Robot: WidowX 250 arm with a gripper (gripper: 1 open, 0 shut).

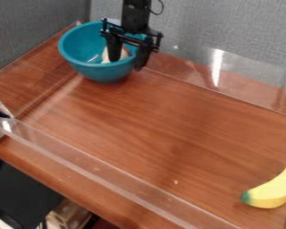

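Note:
A teal bowl (86,65) stands at the back left of the wooden table (157,143). My black gripper (125,55) reaches down into it from above, its fingers around a small pale object (111,55) inside. The gripper looks closed on that object, though its fingers partly hide it. The object's shape is hard to make out.
A yellow banana (272,188) lies at the front right of the table. Most of the tabletop between bowl and banana is clear. Grey walls bound the back and left, with clear edging along the table.

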